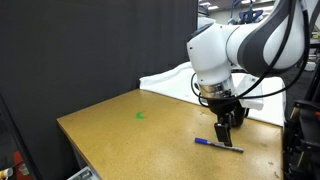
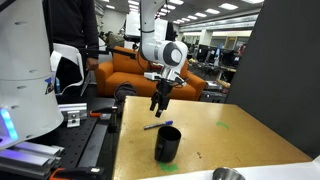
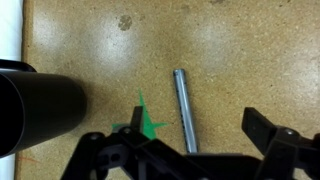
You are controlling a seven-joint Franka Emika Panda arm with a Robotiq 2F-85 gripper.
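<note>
A slim marker with a grey barrel and a blue end (image 1: 202,141) lies flat on the tan table, and in the wrist view its grey barrel (image 3: 184,100) runs down between my fingers, partly out of sight at the bottom. My gripper is open above it, with a wide gap and nothing held. In exterior view 2 the marker (image 2: 157,126) lies between the gripper (image 2: 159,105) and a black mug (image 2: 167,145). The mug (image 3: 40,110) also fills the left of the wrist view, to one side of the fingers.
Green tape marks (image 1: 139,115) lie on the table, one of them (image 3: 150,122) close to the marker in the wrist view. A silver round container (image 2: 226,174) stands at the near edge in exterior view 2. The table's left half (image 1: 120,145) is clear.
</note>
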